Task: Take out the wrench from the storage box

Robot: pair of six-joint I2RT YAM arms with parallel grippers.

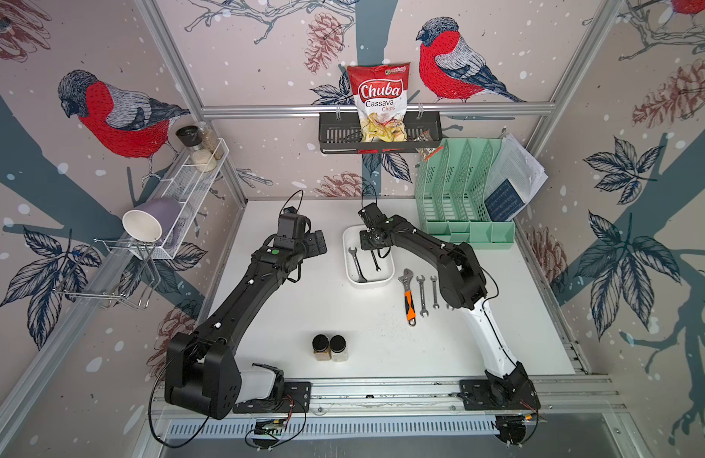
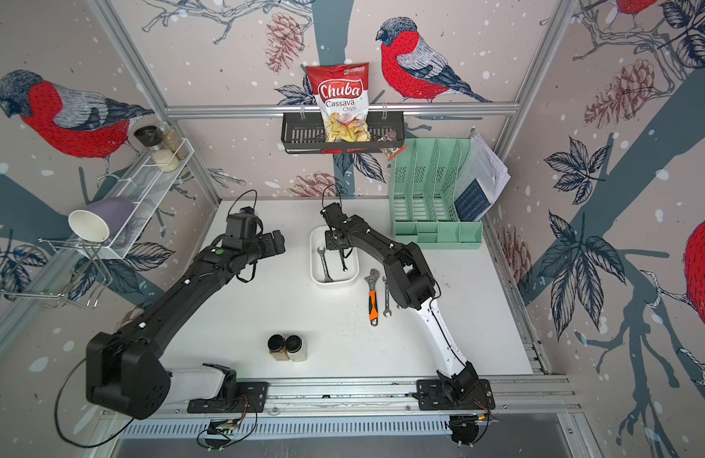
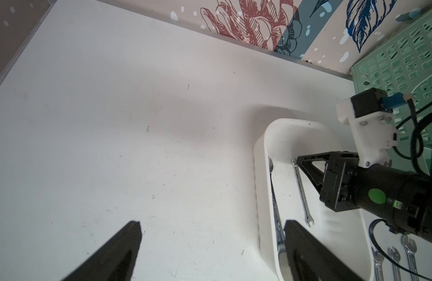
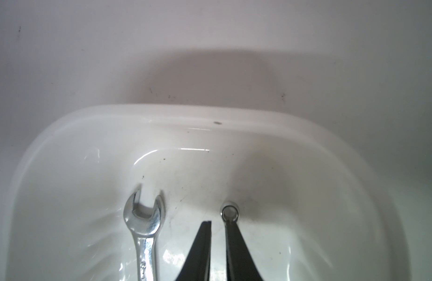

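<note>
Inside the white storage box (image 3: 259,196) lie two wrenches. The larger wrench (image 4: 144,229) rests along the left wall. Farther right, the small wrench (image 3: 302,193) lies flat on the bottom, its ring end (image 4: 230,213) pointing to the back. My right gripper is above the box, slightly open with a narrow gap between its tips and nothing in it. That ring end shows just beyond the right fingertip, outside the fingers; the finger hides part of the shank. Left of the box, my left gripper stands open and empty over the table.
An orange-handled adjustable wrench (image 1: 409,299) and several loose wrenches lie right of the box, partly under the right arm. A green organizer (image 1: 467,233) stands at the back right. Two jars (image 1: 329,347) are near the front. Table left of the box is clear.
</note>
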